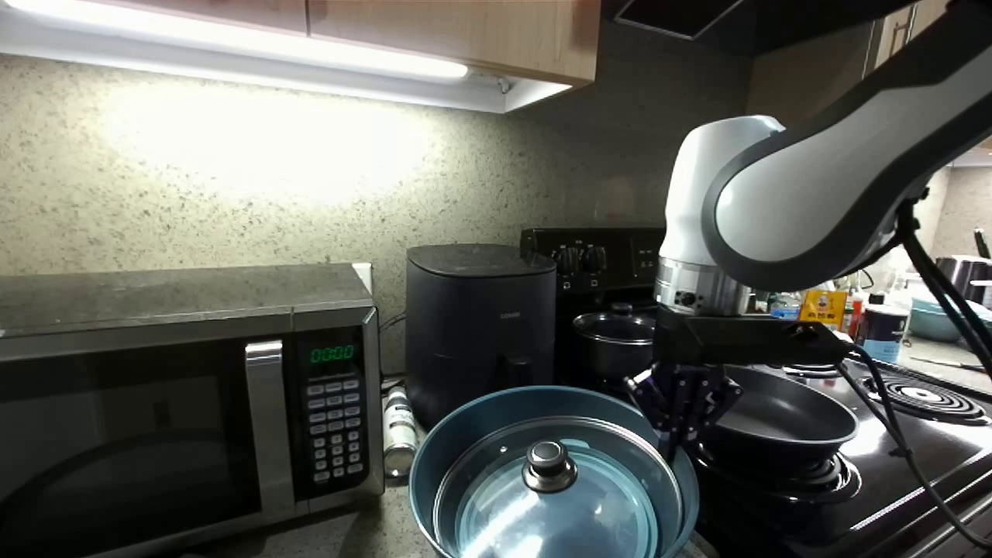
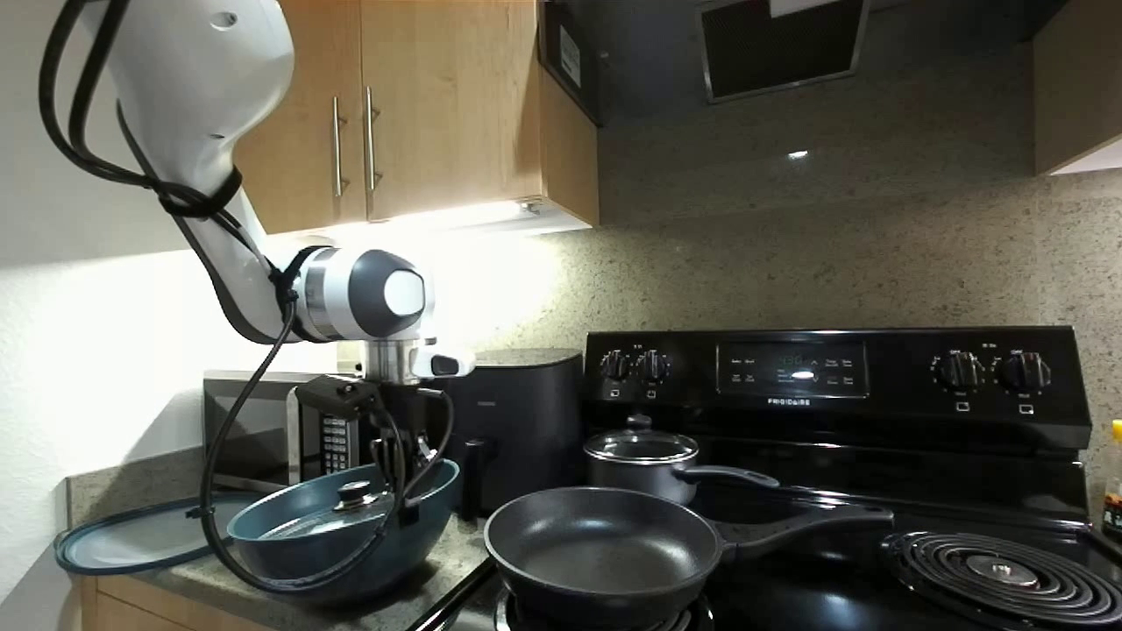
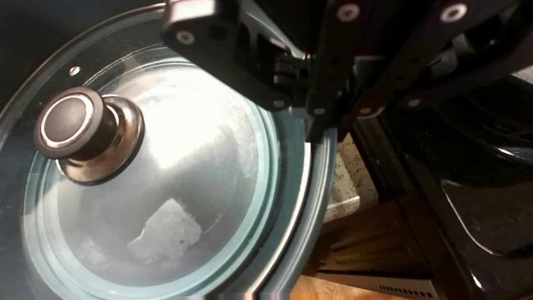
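A large blue-teal bowl (image 1: 429, 446) stands on the counter beside the stove. Inside it rests a glass lid (image 1: 507, 511), tilted, its dark knob (image 1: 549, 465) facing up. My gripper is shut on the bowl's rim (image 3: 327, 165) at the stove side, in the wrist view. The gripper (image 2: 405, 505) points downward in exterior view 2, and its cable hangs in front of the bowl (image 2: 358, 568). The fingertip on the bowl's inner side is partly hidden by the gripper's dark linkage.
Right of the bowl, a black frying pan (image 2: 605, 547) sits on a burner, with a lidded pot (image 2: 642, 457) behind it. A black air fryer (image 1: 480, 335) and a microwave (image 1: 186, 409) stand along the wall. Another flat, blue-rimmed round lid (image 2: 147, 536) lies at the counter's left.
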